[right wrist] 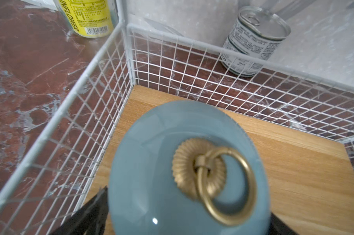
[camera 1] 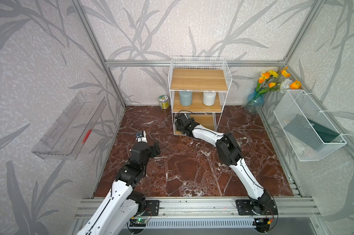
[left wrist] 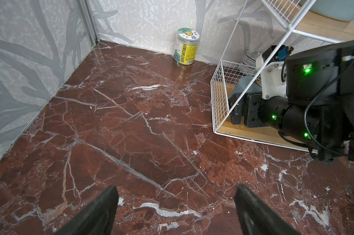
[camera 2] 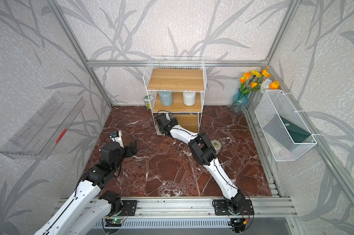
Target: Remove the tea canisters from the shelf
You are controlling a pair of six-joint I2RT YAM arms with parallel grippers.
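Note:
A blue-grey canister with a brass ring on its lid stands on the wooden bottom shelf, in the left corner. My right gripper has reached in, one finger on either side of this canister; the lid hides where they might touch it. On the middle shelf are another blue-grey canister and a white canister, their tops hidden under the upper board. My left gripper hangs open over bare table at the left, nothing between its fingers.
The white wire shelf rack has low mesh sides and thin posts close to my right arm. Behind it stands a tin; to its left, a yellow-labelled can. A round pale object lies beside my right forearm.

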